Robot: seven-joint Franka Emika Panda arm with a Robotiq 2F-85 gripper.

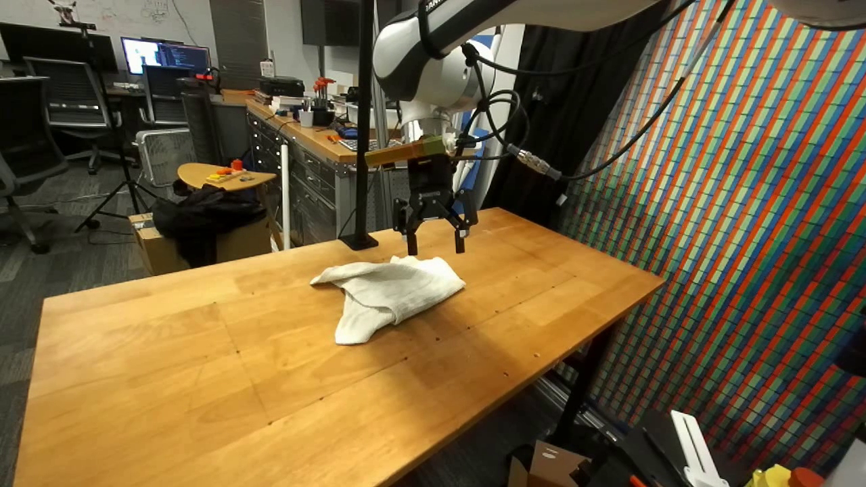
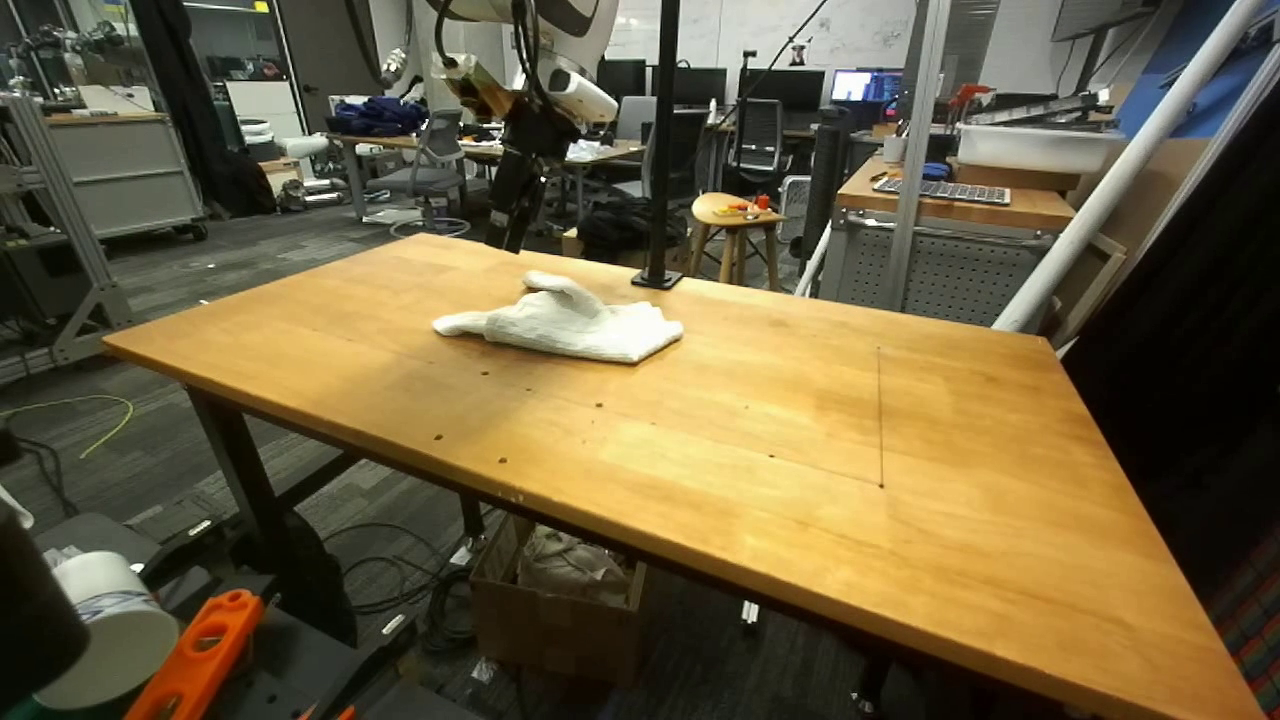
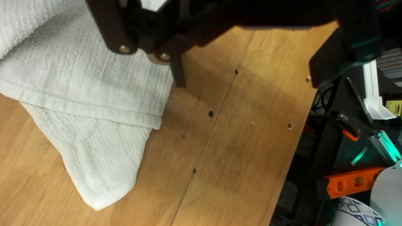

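A white towel (image 1: 402,291) lies loosely folded on the wooden table, with one corner sticking out toward the front. From the opposite side, the towel (image 2: 564,324) shows a raised fold on top. My gripper (image 1: 436,247) hangs above the table near the towel's back right end, its fingers spread wide and nothing between them. In the wrist view the towel (image 3: 94,75) fills the left side, partly hidden by the gripper's dark linkage, and one finger (image 3: 177,72) appears over its right edge.
The table (image 1: 187,381) is otherwise bare, with wide free room in front of the towel. A black post (image 1: 358,241) rises at its back edge, close to the towel. Beyond the front edge, an orange level (image 3: 354,182) and other tools lie off the table.
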